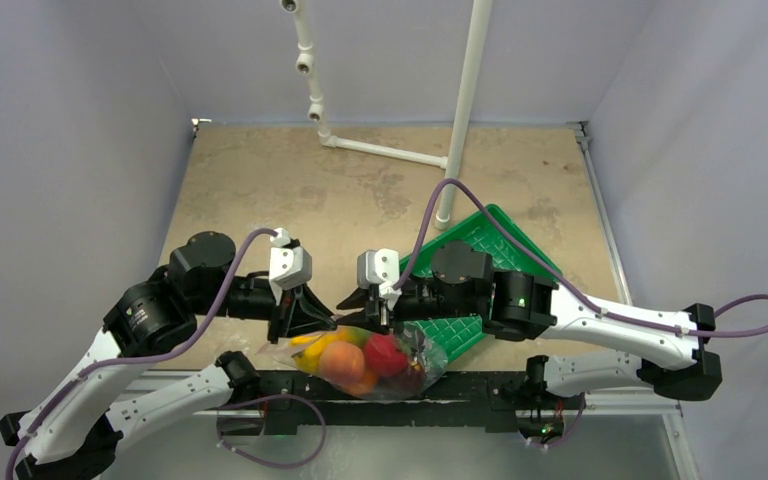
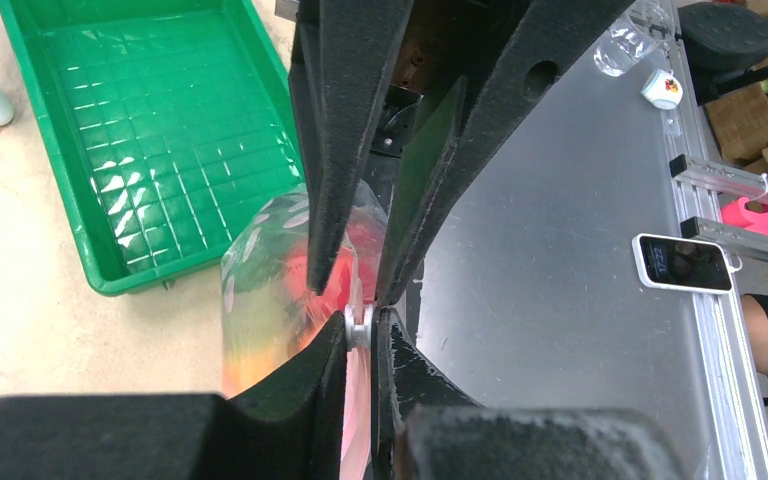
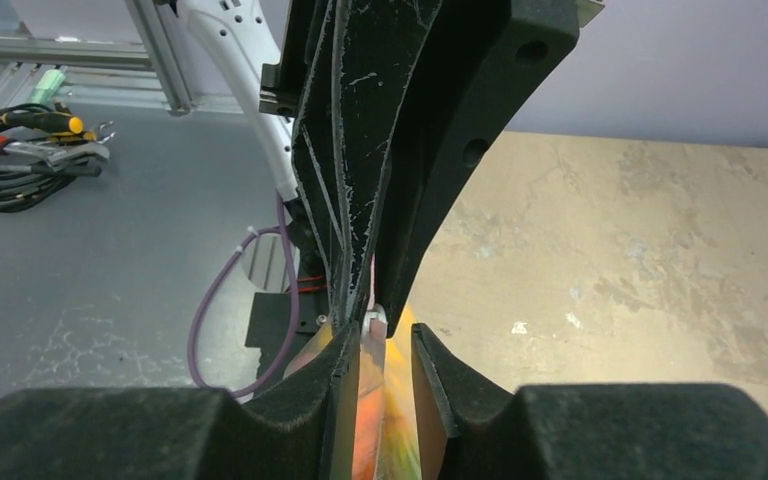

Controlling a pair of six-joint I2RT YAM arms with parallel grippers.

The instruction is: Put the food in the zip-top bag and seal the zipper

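Observation:
A clear zip top bag point(image 1: 416, 352) lies at the table's front edge with food inside: an orange round fruit point(image 1: 341, 362), a red one point(image 1: 385, 355) and something yellow point(image 1: 312, 350). My left gripper is shut at the bag's top edge, a small white zipper slider point(image 2: 358, 328) between its fingertips. Close against it, my right gripper stands part open. In the right wrist view the upright bag edge runs between its two fingers, with a gap on the right side. Both grippers hide part of the zipper from above.
Behind the right arm a green tray point(image 1: 505, 235) sits on the tan table, empty where it shows. White pipes point(image 1: 390, 152) stand at the back. The table's left and middle are clear. A dark bar point(image 1: 380, 412) runs along the front edge.

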